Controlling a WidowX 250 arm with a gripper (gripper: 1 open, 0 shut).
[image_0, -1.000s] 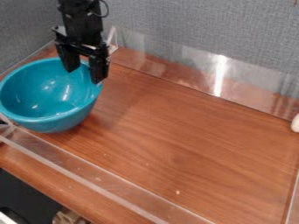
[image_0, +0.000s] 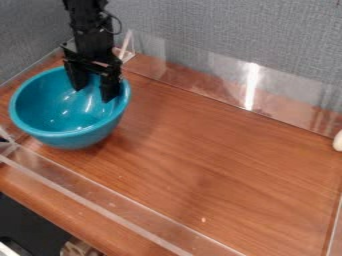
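Note:
A large turquoise bowl (image_0: 67, 117) sits at the left of the wooden table. My black gripper (image_0: 94, 78) reaches down over the bowl's back part, open, its fingers dipping inside the rim. Whether anything lies under the fingertips is hard to tell.
Clear strips of plastic edge the table along the back and front left. A small white object (image_0: 337, 140) is at the far right edge. The middle and right of the table are otherwise bare.
The gripper has come slightly lower into the bowl, and the bowl sits a little further right than before.

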